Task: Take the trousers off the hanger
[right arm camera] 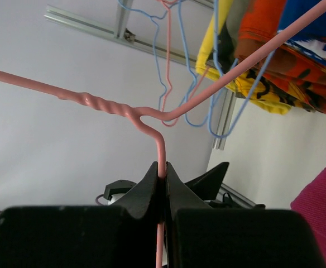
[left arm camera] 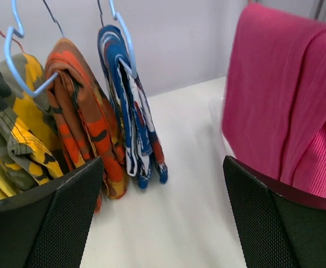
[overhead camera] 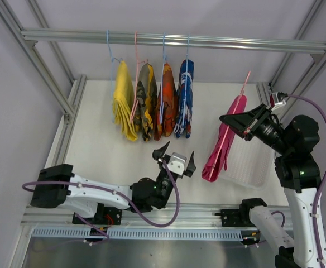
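Magenta trousers (overhead camera: 221, 153) hang on a pink hanger (right arm camera: 113, 109). My right gripper is shut on one pink shoulder of the hanger, holding it off the rail at the right of the top view. My left gripper (overhead camera: 174, 156) stands open at lower middle, left of the trousers, with nothing between its fingers. In the left wrist view the trousers (left arm camera: 280, 95) fill the right side, just beyond the open fingers.
Yellow (overhead camera: 123, 100), camouflage (overhead camera: 147, 106), orange (overhead camera: 168, 111) and blue (overhead camera: 182, 117) garments hang from the rail (overhead camera: 79, 36). A white basket (overhead camera: 252, 167) stands at the right, partly behind the trousers.
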